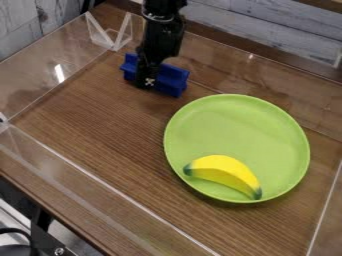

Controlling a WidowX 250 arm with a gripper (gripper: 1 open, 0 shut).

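My black gripper (150, 72) reaches down from the top into a blue block or tray (168, 82) at the upper middle. Its fingertips are at the blue object and look shut; whether anything is between them is hidden. A green plate (241, 130) lies at the right, with a yellow banana (222, 173) on its lower part.
The wooden table (107, 150) is clear at the left and front. Transparent walls edge the table, and pale boards stand behind it.
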